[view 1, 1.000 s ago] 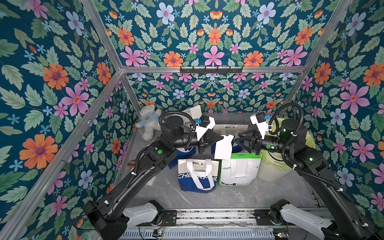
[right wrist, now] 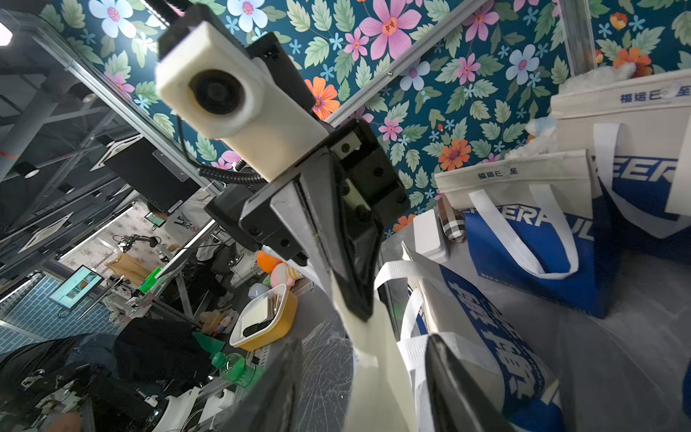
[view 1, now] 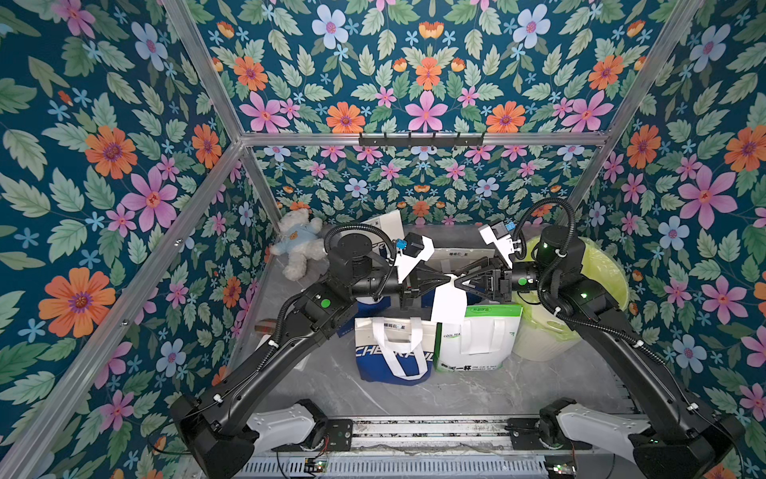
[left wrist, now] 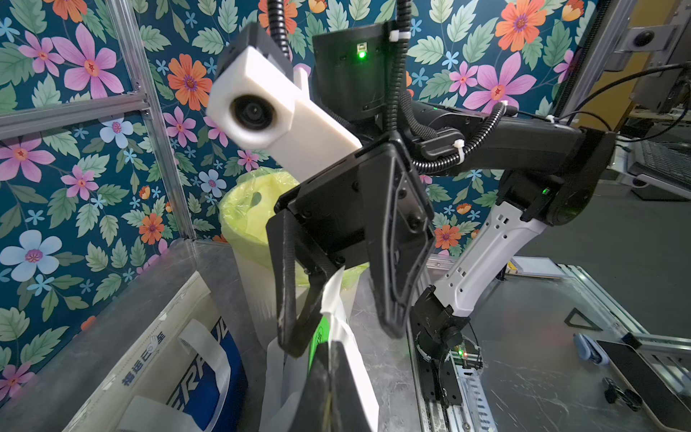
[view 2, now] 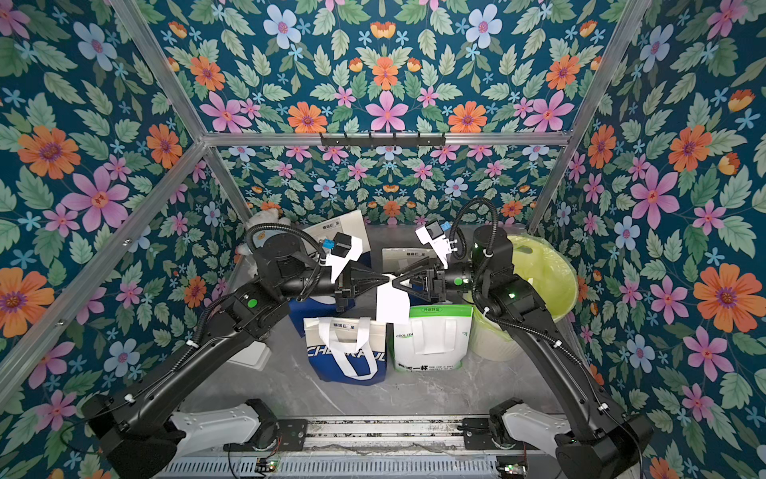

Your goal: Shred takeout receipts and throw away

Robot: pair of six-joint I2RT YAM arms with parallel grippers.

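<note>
A white receipt (view 1: 450, 303) hangs in midair between my two grippers. My left gripper (view 1: 448, 279) is shut on its upper edge; in the right wrist view the left fingers (right wrist: 356, 288) pinch the strip of paper (right wrist: 375, 381). From the right, my right gripper stands partly open, one finger on each side of the paper. Seen from the left wrist, the right gripper has a clear gap with the receipt's upper corner (left wrist: 332, 291) reaching into it. Whether either right finger touches the paper, I cannot tell.
A bin with a yellow-green liner (view 1: 600, 279) stands at the right. Below the grippers are a green-and-white bag (view 1: 478, 351) and a blue-and-white bag (view 1: 392, 359). More bags stand behind. A plush toy (view 1: 299, 247) sits at back left. The front tabletop is clear.
The right gripper has shifted left, bringing its fingers up to the receipt's upper edge, and its fingers have changed width. The left gripper moved slightly right with the receipt still in it.
</note>
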